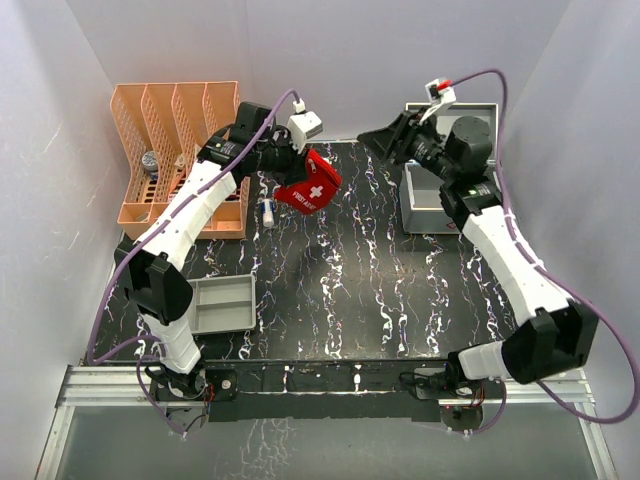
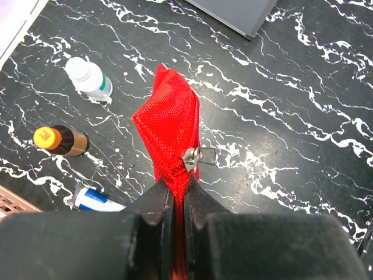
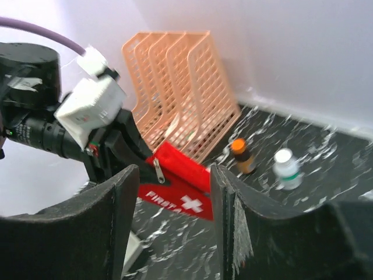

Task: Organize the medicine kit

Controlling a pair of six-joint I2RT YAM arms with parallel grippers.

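A red first aid pouch point(image 1: 315, 187) hangs above the table, left of centre. My left gripper is shut on one end of its fabric, with a metal zipper pull point(image 2: 198, 157) just beyond the fingertips. The right wrist view shows the pouch's white cross point(image 3: 191, 203) facing outward. Apart from the pouch, my right gripper point(image 1: 377, 142) stands open over the back of the table, left of the grey case point(image 1: 417, 213). Nothing sits between its fingers. The case's lid is raised, and the right arm covers part of it.
An orange rack point(image 1: 230, 218) with several compartments stands at the back left. In front of it lies an empty grey tray point(image 1: 252, 302). A white bottle point(image 2: 90, 79), a brown bottle point(image 2: 64, 140) and a tube point(image 2: 96, 200) are near the pouch. The centre front table is clear.
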